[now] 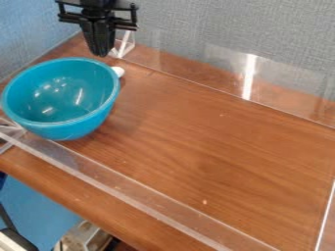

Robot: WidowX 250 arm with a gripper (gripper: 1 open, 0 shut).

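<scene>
A teal bowl [62,96] sits on the left of the wooden table. My black gripper [100,49] hangs above and behind it at the top left, shut, with nothing visible between its fingers. A small white object [118,72] lies just beside the bowl's back right rim, below the gripper.
A clear raised strip [249,93] runs along the back by the grey wall, and another along the front edge. Clear frames stand at the back left and left edge. The middle and right of the table are clear.
</scene>
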